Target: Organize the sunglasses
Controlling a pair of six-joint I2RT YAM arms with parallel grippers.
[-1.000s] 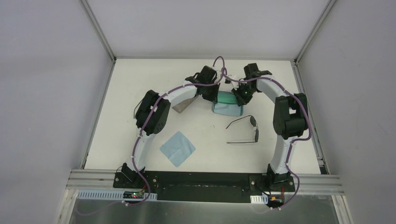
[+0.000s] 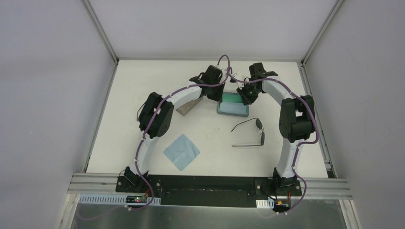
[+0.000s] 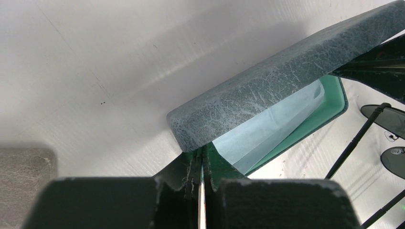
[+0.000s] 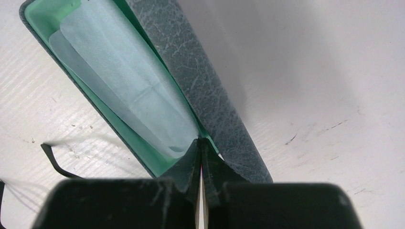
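A grey eyeglass case (image 2: 234, 114) stands open at the table's middle, green inside, with a folded light-blue cloth (image 4: 124, 81) in it. Its lid (image 3: 267, 81) is raised at the far side. My left gripper is shut at the cloth's left end, and my right gripper is shut at its right end. The light-blue cloth in the case is pinched at its ends between both pairs of fingertips. Dark sunglasses (image 2: 262, 137) lie on the table in front of the case, temples unfolded and pointing left.
A second light-blue cloth (image 2: 182, 152) lies flat at the front left. Partly beneath my left arm is a brown case (image 2: 189, 106). A thin dark piece (image 2: 139, 112) pokes out behind that arm's elbow. The front middle of the table is bare.
Both grippers have shifted slightly toward the table's back. The cloth inside the case has moved farther back. The sunglasses have not moved.
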